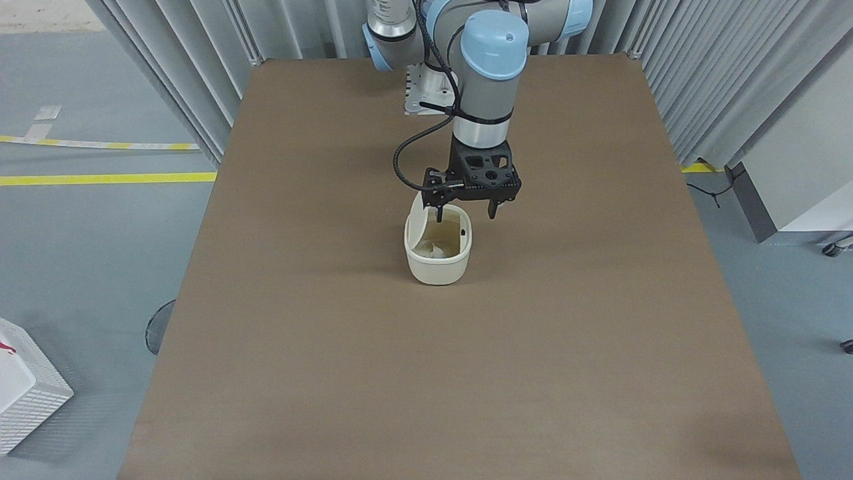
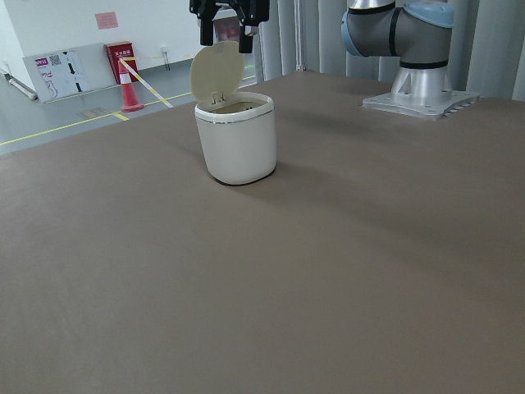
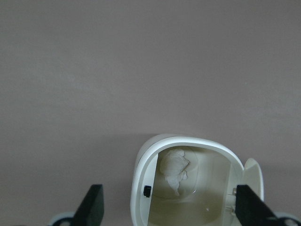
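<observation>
A small cream trash bin stands on the table with its lid raised; in the left view it appears as a white bin. A crumpled white tissue lies inside on the bottom. My black gripper hangs above the bin, its two fingers spread apart with nothing between them; in the wrist view they frame the bin opening at the lower edge.
The brown tabletop is clear around the bin. The arm's base sits at the back. Floor and curtains lie beyond the table's edges.
</observation>
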